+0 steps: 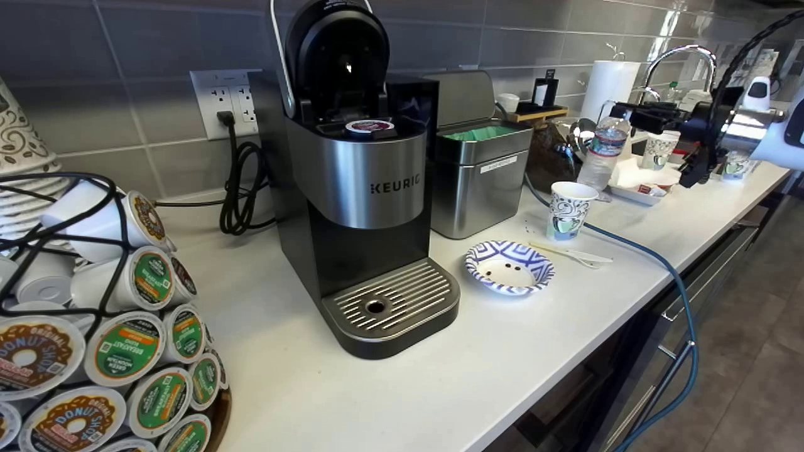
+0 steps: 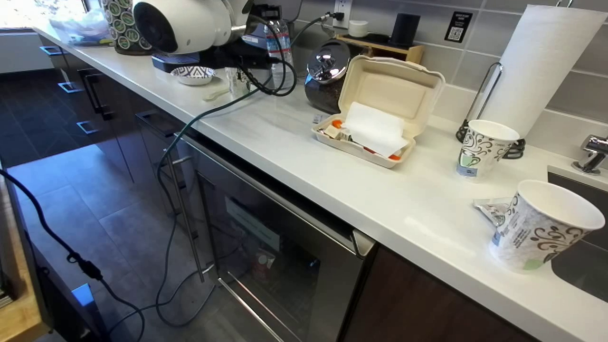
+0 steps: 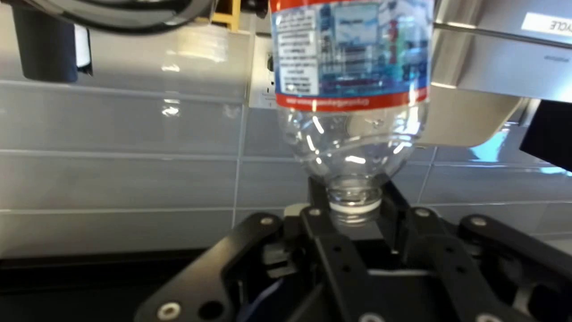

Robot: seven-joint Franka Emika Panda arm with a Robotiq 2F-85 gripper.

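Observation:
A clear plastic bottle [image 1: 605, 154] with a red and blue label leans slightly in exterior view 1. My gripper [image 1: 620, 113] is at its neck. The wrist view is upside down; there the bottle [image 3: 351, 59] fills the upper middle, no cap showing on its neck, with my gripper shut on that neck, one finger on each side. Exterior view 2 has the bottle [image 2: 279, 42] partly behind the arm and cables. A paper cup in exterior view 1 hides what is under the bottle's base, so I cannot tell whether it touches the counter.
The paper cup [image 1: 569, 211] stands just in front of the bottle, near a patterned bowl [image 1: 509, 269] and a white utensil [image 1: 580, 256]. To the left are a metal bin [image 1: 480, 184] and a coffee maker [image 1: 362, 181]. An open takeout box [image 2: 365, 151] lies on the counter.

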